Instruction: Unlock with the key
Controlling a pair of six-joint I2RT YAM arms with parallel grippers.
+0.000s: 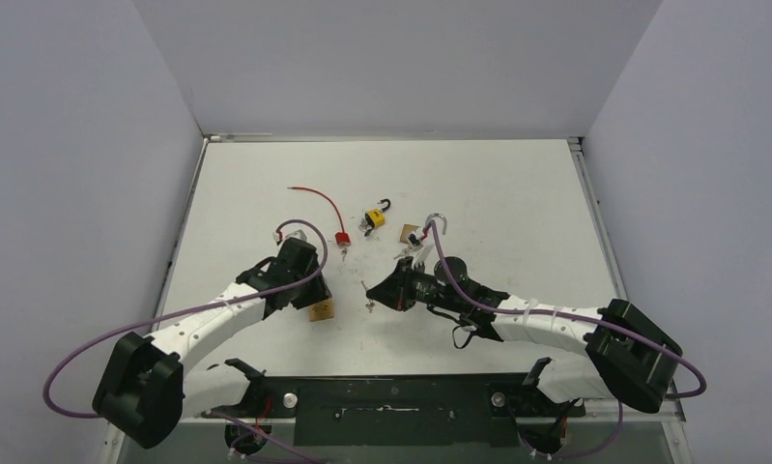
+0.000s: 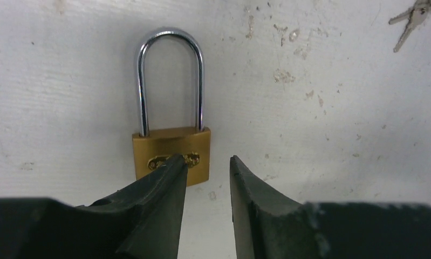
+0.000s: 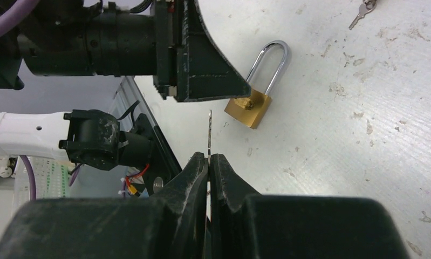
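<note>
A brass padlock (image 2: 171,148) with a long silver shackle lies flat on the white table, its shackle pointing away from the table's front edge. Part open, my left gripper hangs over the padlock's body with nothing between its fingers; its left finger hides part of the brass. From above, the left arm covers the shackle and only the padlock's body (image 1: 321,309) shows. My right gripper is shut on a thin key (image 3: 210,129), whose blade sticks out past the fingertips. In the top view that key (image 1: 365,288) lies to the right of the padlock.
Behind the arms lie a red lock (image 1: 342,238) with a cable, a yellow lock (image 1: 374,218) and another brass lock (image 1: 410,233). Loose keys (image 2: 417,16) lie beyond the padlock. The table's far right is clear.
</note>
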